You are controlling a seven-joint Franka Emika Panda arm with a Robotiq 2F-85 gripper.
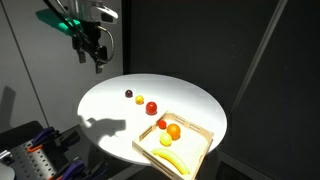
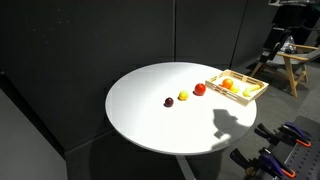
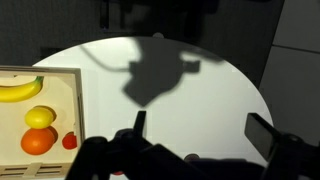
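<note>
High above the left side of the table, my gripper [image 1: 91, 63] stands open and holds nothing. On the tabletop below, a dark purple fruit [image 1: 129, 93], a yellow fruit [image 1: 140, 100] and a red fruit [image 1: 151, 107] lie in a loose row. A shallow wooden box [image 1: 196, 158] contains an orange [image 1: 174, 131], a small red fruit [image 1: 162, 124], a lemon [image 1: 166, 139] and a banana [image 1: 172, 160]. In the wrist view, bare table shows between the wide-apart fingers [image 3: 139, 124], with the box [image 3: 80, 110] off to the left. The loose yellow fruit is hidden there.
The round white table [image 2: 150, 120] has much free surface around the loose fruit. Beside the arm's base, dark equipment with blue parts [image 1: 75, 170] stands below table height. A wooden chair [image 2: 293, 68] is behind the box.
</note>
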